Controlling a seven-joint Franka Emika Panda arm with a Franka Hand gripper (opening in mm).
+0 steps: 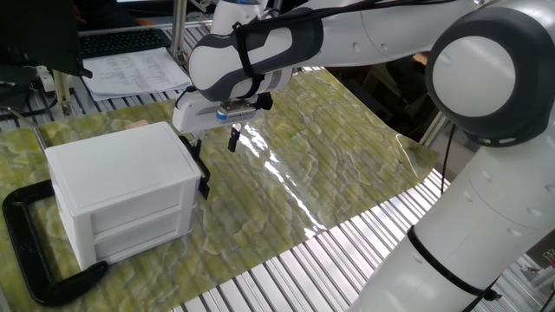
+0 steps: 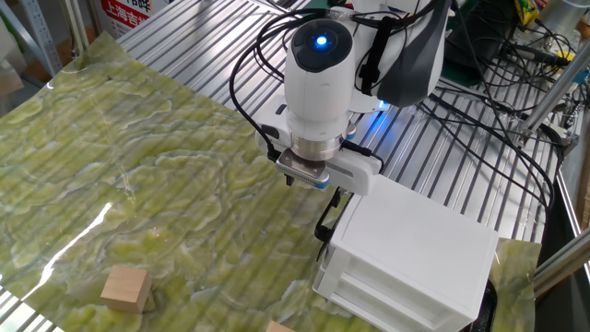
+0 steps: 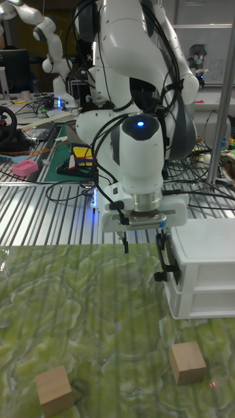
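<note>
A white two-tier drawer unit (image 1: 121, 165) stands on the green marbled sheet. In the third exterior view, a black handle-like fitting (image 3: 165, 261) runs along its left side. My gripper (image 3: 143, 243) is open beside that side, fingers pointing down and nothing visible between them. One finger (image 3: 126, 245) hangs over free space; the other is close to the black fitting, and whether they touch I cannot tell. A wooden block (image 2: 126, 289) and a second block (image 3: 188, 362) lie on the sheet, well apart from the gripper.
A black clamp-like frame (image 1: 26, 251) lies around the unit's far side. Cables (image 2: 241, 83) loop beside the arm. Most of the green sheet (image 2: 184, 212) is clear, with slatted metal table (image 1: 347, 260) along its edge.
</note>
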